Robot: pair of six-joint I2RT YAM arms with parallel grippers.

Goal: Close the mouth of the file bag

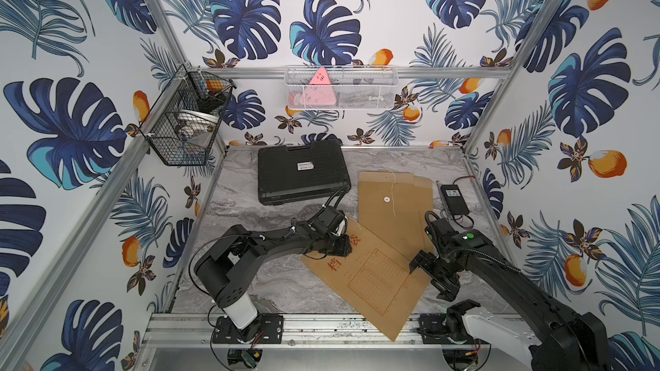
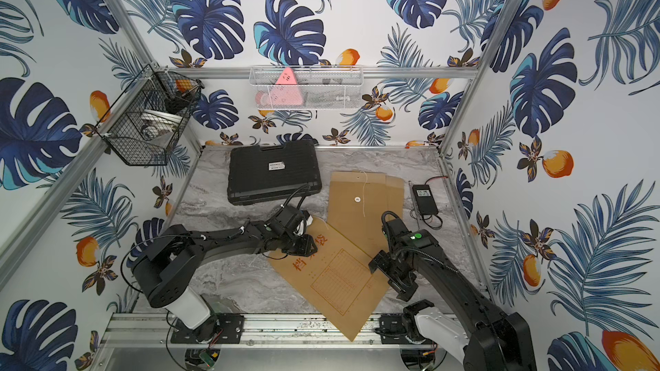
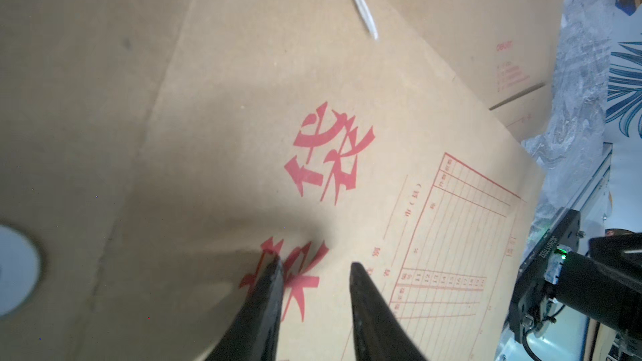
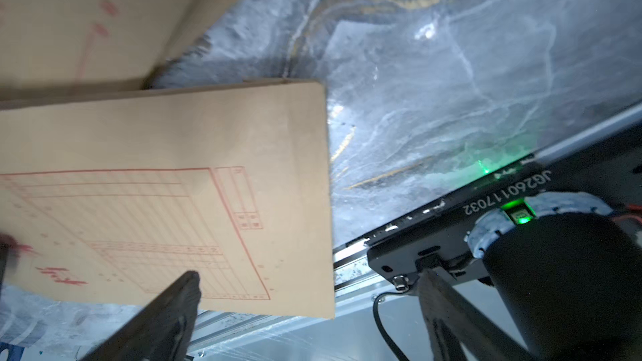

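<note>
A brown file bag (image 1: pixel 378 288) with red printing lies angled at the table's front, overlapping a second brown file bag (image 1: pixel 385 206) that has a button and white string, behind it. My left gripper is low over the front bag's upper end, part open, with nothing visible between its fingers. A white string end (image 3: pixel 357 0) and part of a white button (image 3: pixel 13 270) show in the left wrist view. My right gripper is wide open above the right corner of the front bag, beside bare marble.
A black case (image 1: pixel 302 171) lies at the back left. A black device (image 1: pixel 453 200) with cables sits at the right. Wire baskets (image 1: pixel 189 123) hang on the rails. Bare marble (image 4: pixel 468 73) shows right of the bags.
</note>
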